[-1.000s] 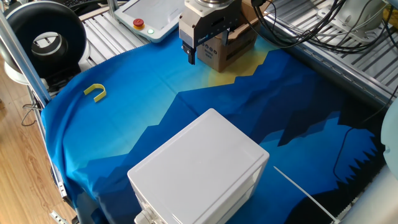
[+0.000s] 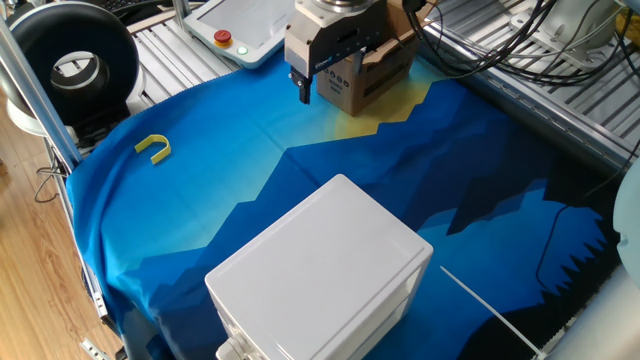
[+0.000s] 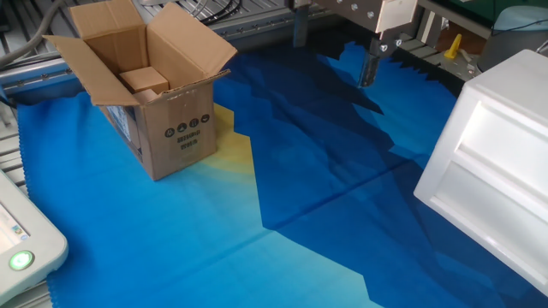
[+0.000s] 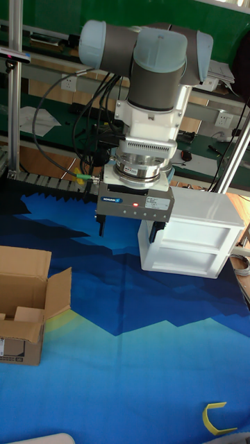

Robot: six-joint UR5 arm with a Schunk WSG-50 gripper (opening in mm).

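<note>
My gripper [image 4: 127, 231] hangs above the blue cloth with its two dark fingers wide apart, open, and nothing shows between them. Exterior view 1 has the gripper [image 2: 333, 80] in front of the cardboard box, while exterior view 2 puts it [image 3: 334, 53] to the right of that box. The cardboard box [image 3: 184, 137] stands upright with its flaps up and a smaller carton [image 3: 144, 80] inside. A yellow U-shaped strip [image 2: 162, 156] lies on the cloth, well away from the gripper. The white drawer unit [image 2: 320, 265] stands on the opposite side from the cardboard box.
A tablet-like pendant with a red stop button [image 2: 222, 38] rests at the back edge. A thin white rod [image 2: 490, 312] lies beside the drawer unit. Black cables [image 2: 490, 60] run near the cardboard box. Much of the middle cloth [image 2: 270, 190] is bare.
In exterior view 1 the gripper has shifted very slightly left over the last second. The cardboard box, yellow strip and drawer unit have stayed where they were.
</note>
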